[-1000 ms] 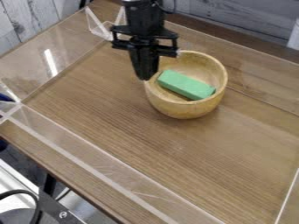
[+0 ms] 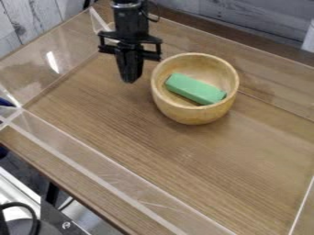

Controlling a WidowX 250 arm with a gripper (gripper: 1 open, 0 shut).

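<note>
A round tan bowl (image 2: 185, 112) sits right of centre on the wooden table. A mint-green block (image 2: 194, 89) lies inside it. My black gripper (image 2: 128, 73) hangs at the upper middle, left of the bowl and apart from it, shut with nothing visible between its fingers.
The wooden table (image 2: 160, 174) is clear in front and to the left of the bowl. A clear panel runs along its left side. A black cable lies at the lower left, off the table's edge.
My gripper has moved left, away from over the bowl. The bowl and the green block look unmoved.
</note>
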